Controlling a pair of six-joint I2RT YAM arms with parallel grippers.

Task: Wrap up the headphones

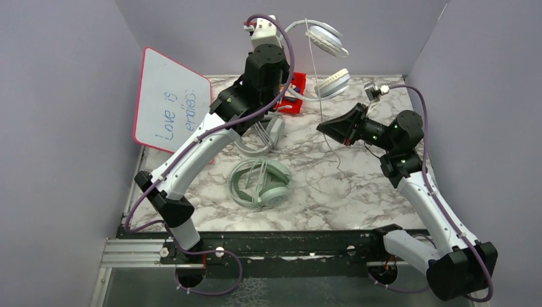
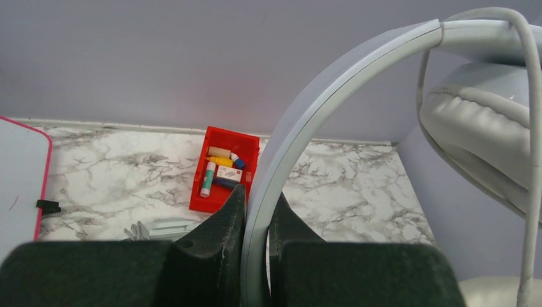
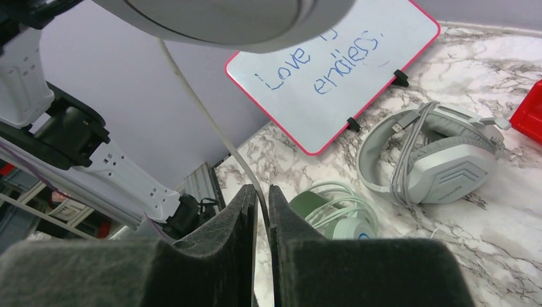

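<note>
White headphones hang in the air at the back, an ear cup (image 1: pixel 326 41) above and the other ear cup (image 1: pixel 333 84) below it in the top view. My left gripper is shut on their white headband (image 2: pixel 319 105). A thin white cable (image 3: pixel 220 131) comes down from the headphones and passes between the fingers of my right gripper. Those fingers stand slightly open, a narrow gap showing beside the cable. In the top view, the cable's thin lower length (image 1: pixel 340 167) trails onto the marble table.
Grey headphones (image 3: pixel 454 163) and green headphones (image 1: pixel 275 185), cables bundled, lie on the table. A red bin (image 2: pixel 204 201) of small items stands at the back, a whiteboard (image 1: pixel 169 102) at the left. The table's right half is mostly clear.
</note>
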